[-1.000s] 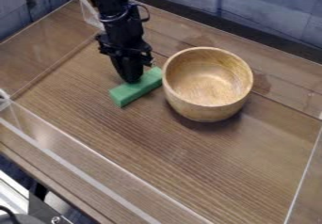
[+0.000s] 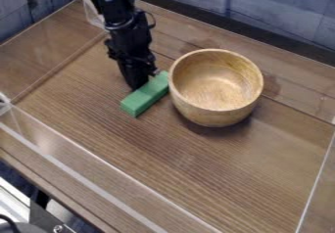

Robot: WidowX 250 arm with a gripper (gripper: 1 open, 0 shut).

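Observation:
My black gripper (image 2: 139, 78) reaches down from the top of the camera view, its tip low at the upper-left end of a green block (image 2: 144, 97) that lies on the wooden table. The fingers look shut; whether anything is between them is hard to tell at this size. A large tan wooden bowl (image 2: 216, 80) sits right beside the block, to its right.
The wooden table (image 2: 157, 168) is bare at the front and on the left. Pale edges border it at the left and at the right, and a cable runs in the lower-left corner.
The gripper has moved slightly down and toward the front onto the block's end, and the green block has shifted a little toward the front.

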